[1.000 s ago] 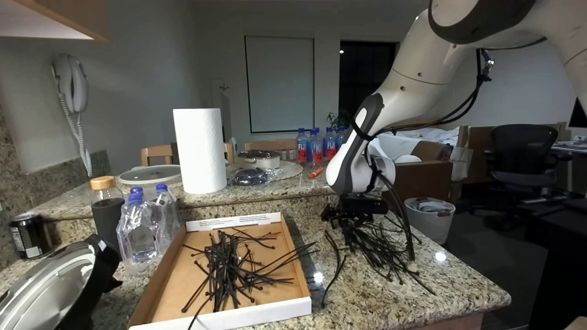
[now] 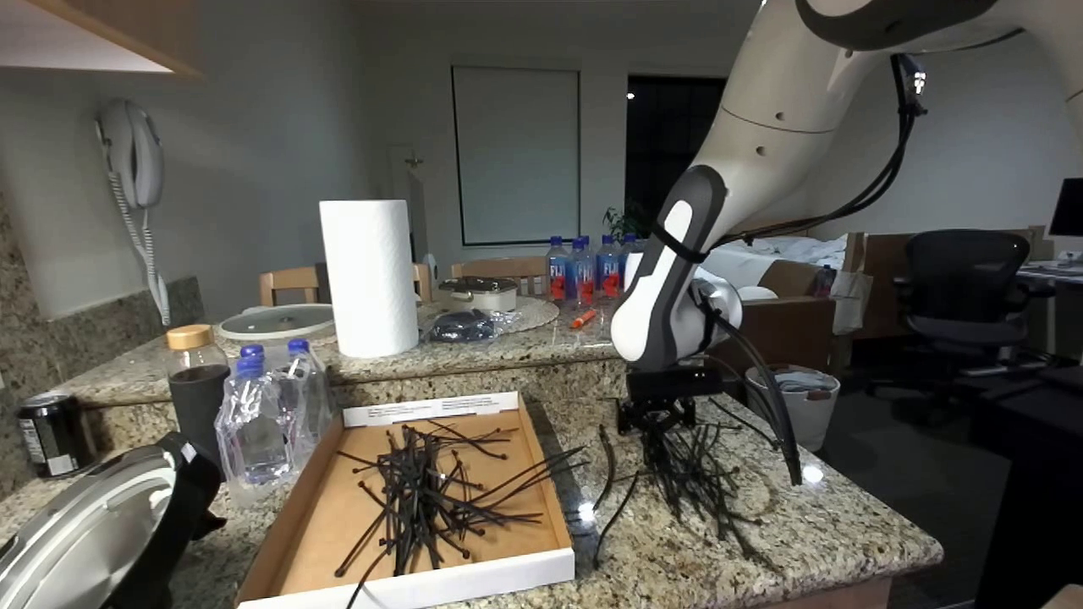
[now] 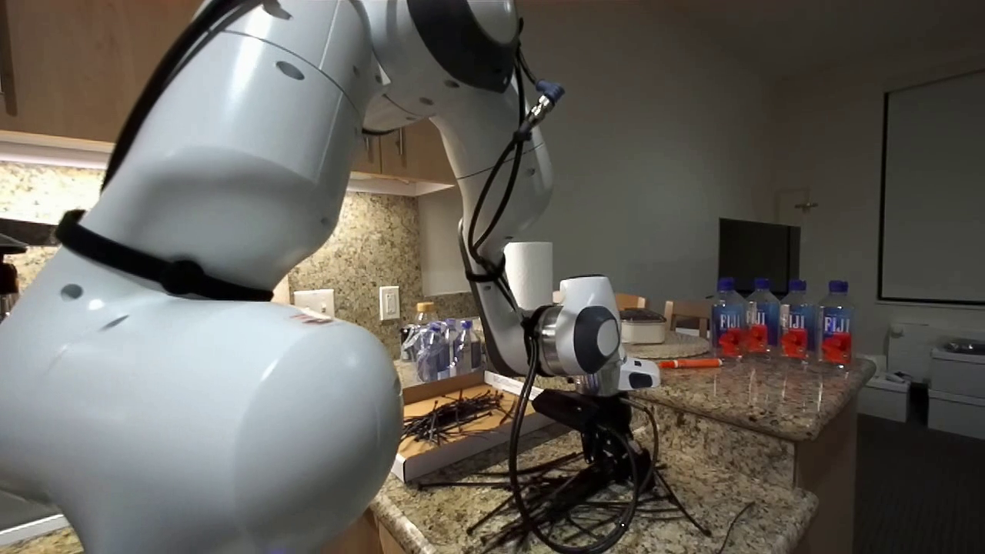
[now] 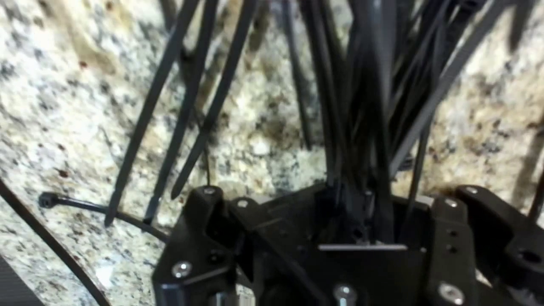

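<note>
My gripper (image 2: 656, 418) is low at the counter's right side, over a loose pile of black zip ties (image 2: 700, 479). In the wrist view, its two sides stand wide apart, and a bundle of zip ties (image 4: 364, 117) runs up between them to the palm. Whether the fingers press on any ties cannot be told. Several more ties (image 4: 153, 109) lie on the granite to the left of the bundle. In the second exterior view, the gripper (image 3: 616, 462) is down among the spread ties (image 3: 554, 498). Another heap of zip ties (image 2: 421, 497) lies in the shallow cardboard tray (image 2: 315, 518).
Wrapped water bottles (image 2: 266, 421), a dark bottle (image 2: 198, 391) and a lid (image 2: 91, 538) crowd the tray's left. Behind runs a raised ledge with a paper towel roll (image 2: 370, 279). Bare granite (image 2: 853, 538) lies toward the right front corner.
The gripper has shifted slightly right and turned, its lower end now among the ties. Some ties in the right pile have been pushed about; the tray looks unchanged.
</note>
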